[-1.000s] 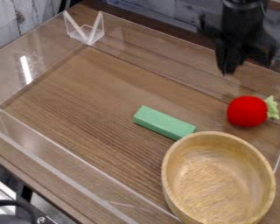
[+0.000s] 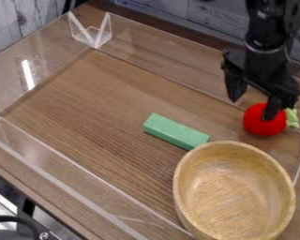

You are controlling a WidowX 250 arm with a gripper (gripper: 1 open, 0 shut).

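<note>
My gripper (image 2: 255, 94) hangs at the upper right, fingers apart with nothing seen between them, just above and left of a red round object (image 2: 262, 118). A small green item (image 2: 291, 116) lies behind the red object at its right. A green block (image 2: 176, 131) lies at the centre of the wooden table, left of a large empty tan bowl (image 2: 232, 194).
A clear plastic object (image 2: 87, 28) stands at the back left. The left and middle of the table (image 2: 78, 112) are otherwise clear. A dark object sits at the lower left corner.
My gripper has come down from the top of the view toward the red object. The objects on the table look unmoved.
</note>
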